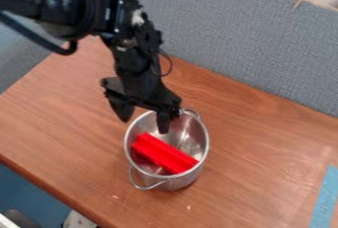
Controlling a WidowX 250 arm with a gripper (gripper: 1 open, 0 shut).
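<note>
A steel pot (189, 165) with wire handles stands on the wooden table (63, 123). A red block (161, 152) lies tilted inside it. My black gripper (144, 120) hangs over the pot's back-left rim, open, with one finger over the inside of the pot and the other at its left, above the block's upper end.
A grey padded wall (232, 44) runs along the table's back. A blue tape strip (325, 197) is at the right edge. The table is clear left and right of the pot. A blue area lies beyond the lower-left edge.
</note>
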